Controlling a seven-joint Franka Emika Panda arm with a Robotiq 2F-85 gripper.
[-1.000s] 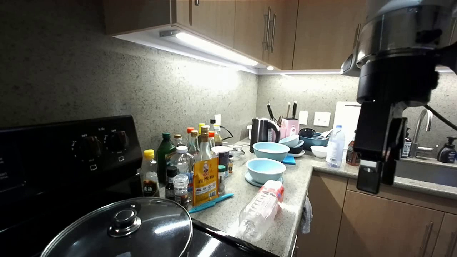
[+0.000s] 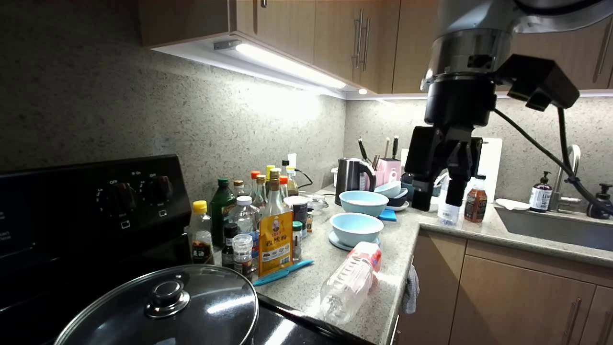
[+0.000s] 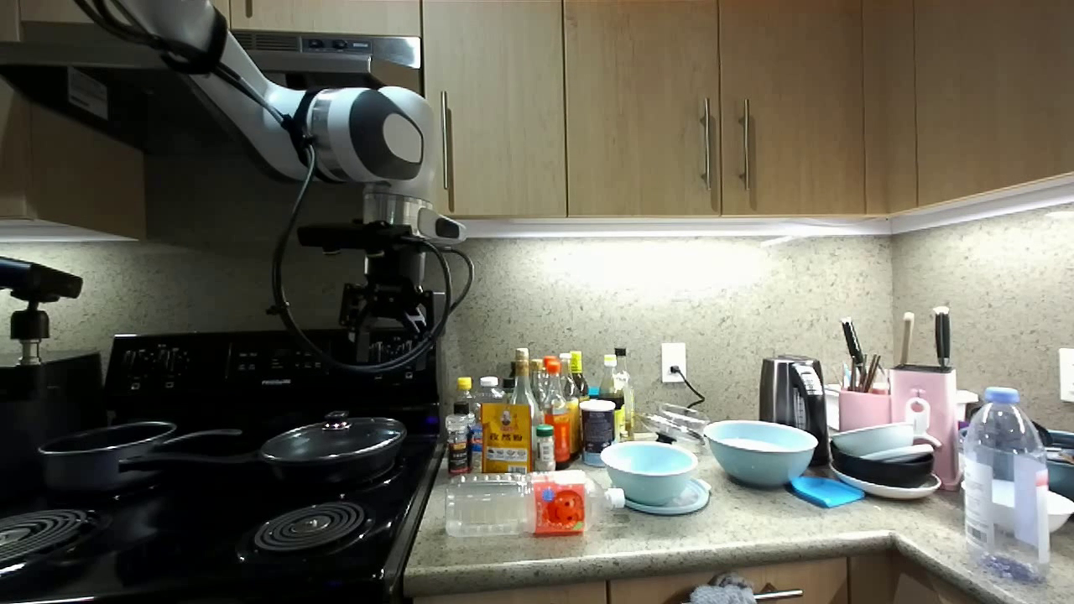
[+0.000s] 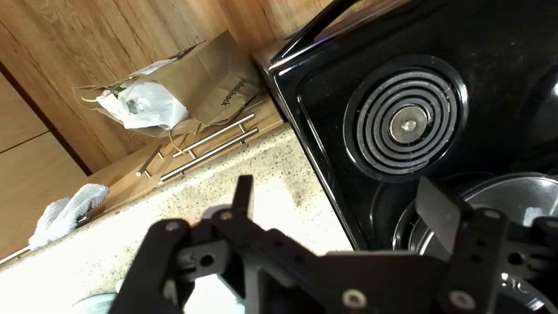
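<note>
My gripper [image 2: 439,198] is open and empty, pointing down in the air. In exterior view 2 the gripper [image 3: 388,327] hangs above the stove's right side, well above the worktop. Its fingers stand wide apart in the wrist view, one finger [image 4: 243,196] over the counter and the other finger [image 4: 438,212] over the stove edge near the lidded pan [image 4: 515,196]. A clear plastic bottle with a red label [image 3: 559,507] lies on its side on the counter. Beside its cap, a light blue bowl [image 3: 649,475] stands on a small blue plate.
Several sauce bottles [image 2: 276,195] crowd the counter by the wall, with a blue knife [image 2: 281,273] in front. A second blue bowl [image 3: 762,453] and a kettle [image 3: 793,403] stand further right. A tall water bottle [image 3: 1004,483] is near the corner. A paper bag [image 4: 209,78] sits on the floor.
The arm and gripper have moved left in exterior view 1, appear smaller and have turned, with both fingers now showing apart. The bottles, bowls and pan have not moved.
</note>
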